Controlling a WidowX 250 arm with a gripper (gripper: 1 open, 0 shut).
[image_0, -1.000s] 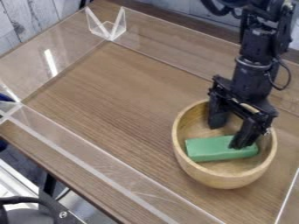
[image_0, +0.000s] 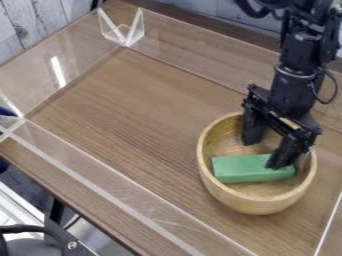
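Note:
A wooden bowl (image_0: 245, 198) stands on the right part of the wooden table, holding a green block (image_0: 245, 168) that lies flat in its bottom. The black gripper (image_0: 267, 145) reaches down from the upper right into the bowl, its fingers open, with one over the back left of the bowl and the other by the right end of the block. Whether the fingers touch the block is hard to tell.
The wide table (image_0: 120, 100) is bare to the left and behind the bowl, with clear strips along its edges. A transparent bracket-like piece (image_0: 122, 30) is at the back left. Cables and dark hardware sit beyond the lower-left edge.
The gripper and arm have shifted very slightly; the bowl and green block look practically where they were.

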